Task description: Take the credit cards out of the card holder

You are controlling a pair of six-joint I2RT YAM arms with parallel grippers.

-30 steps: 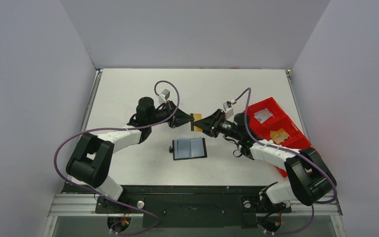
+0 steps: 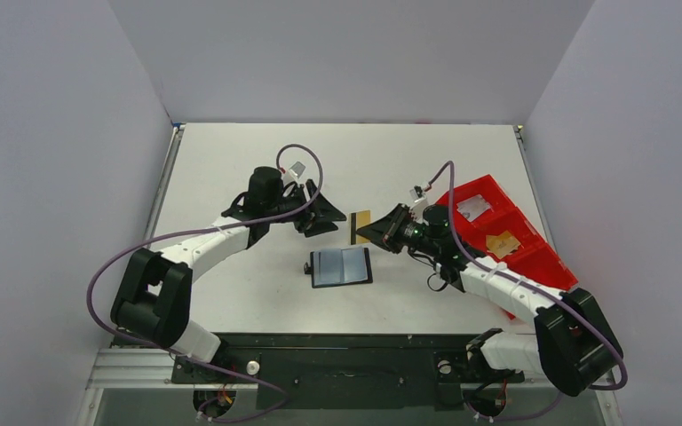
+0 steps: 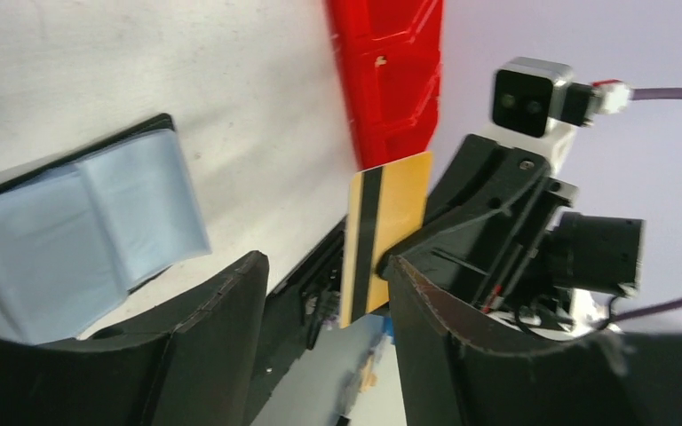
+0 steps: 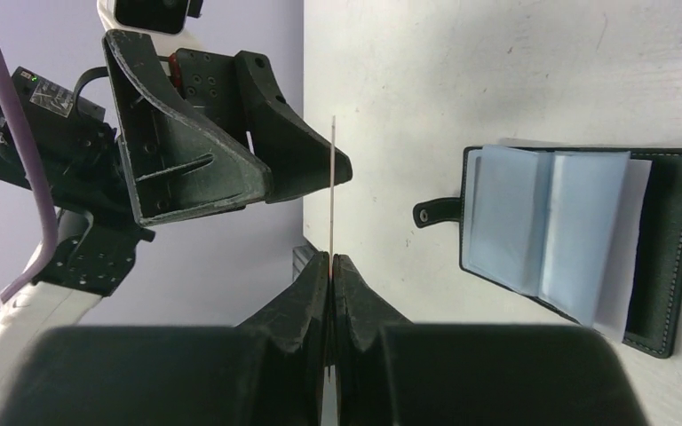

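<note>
A yellow card [image 2: 364, 227] with a black stripe hangs above the table, and my right gripper [image 2: 360, 232] is shut on its edge. Seen edge-on in the right wrist view, the card [image 4: 332, 186] is a thin line between the closed fingertips. To its left my left gripper [image 2: 344, 222] stands open, apart from the card; in the left wrist view its fingers [image 3: 240, 302] are spread with nothing gripped. Below both grippers the black card holder [image 2: 341, 267] lies open on the table, its translucent bluish sleeves [image 4: 533, 222] showing.
A red compartment bin [image 2: 524, 248] stands at the right of the table, with a whitish card [image 2: 473, 208] and a yellow card [image 2: 501, 244] in separate compartments. The back of the table is clear.
My left gripper has let go, opened and drawn back left. The right gripper has shifted slightly right with the card.
</note>
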